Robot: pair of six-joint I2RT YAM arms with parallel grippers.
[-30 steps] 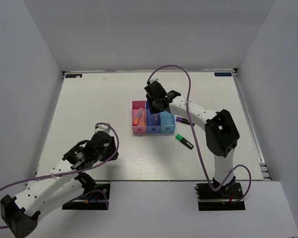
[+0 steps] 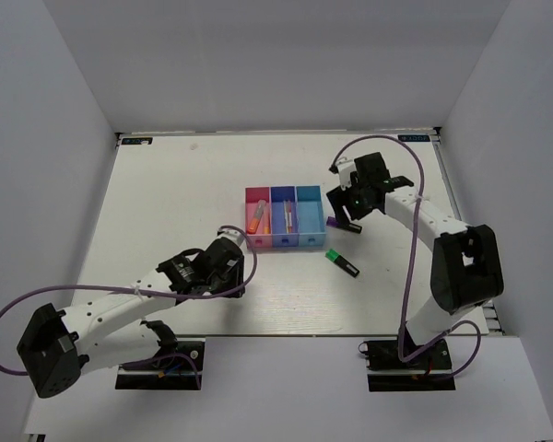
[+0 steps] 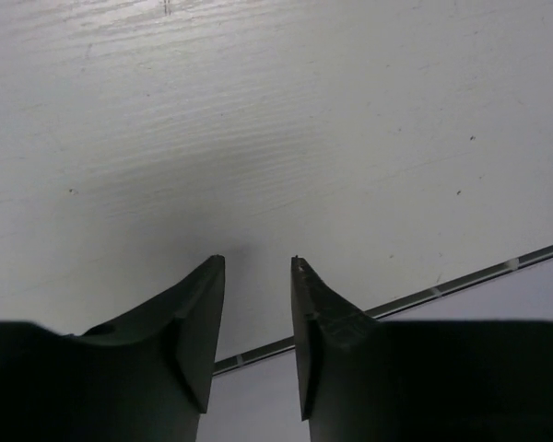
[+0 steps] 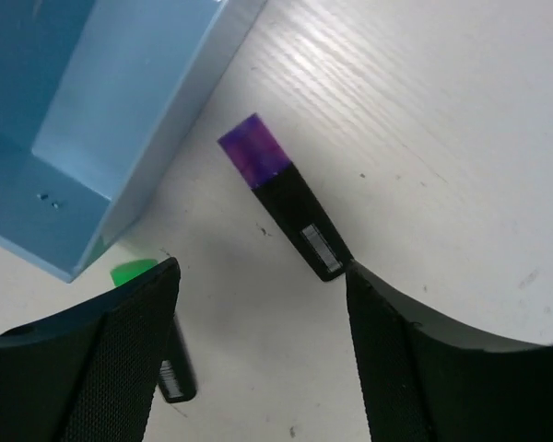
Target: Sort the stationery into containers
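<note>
A container with red, dark blue and light blue compartments stands mid-table. Orange items lie in its red part and slim pens in its dark blue part; the light blue part looks empty. To its right lies a black marker with a purple end. A green-ended black marker rests nearer the front. My right gripper is open above the purple-ended marker, nothing between its fingers. Over bare table at front left, my left gripper stands part open and empty.
Bare white table spreads left of the container, and the front middle is clear too. A metal edge strip crosses the left wrist view below the table surface.
My right gripper has moved right, from over the dark blue compartment to the purple-ended marker. My left arm has shifted right.
</note>
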